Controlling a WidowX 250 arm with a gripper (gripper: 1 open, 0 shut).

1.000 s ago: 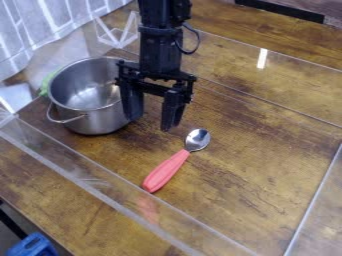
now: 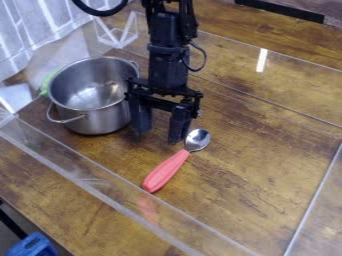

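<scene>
My black gripper [image 2: 160, 120] hangs low over the wooden table, just right of a steel pot [image 2: 94, 90], its two dark fingers apart and pointing down. A spoon with a pink handle [image 2: 168, 169] and steel bowl end lies in front of it, a little to the right. I see nothing held between the fingers, though the dark parts blend together.
The wooden table [image 2: 267, 130] is clear to the right. A blue object [image 2: 34, 245] sits at the bottom left corner, and a pale, unclear item stands behind the pot at the left edge.
My gripper has moved slightly down toward the table and the spoon. The pot and spoon lie where they were.
</scene>
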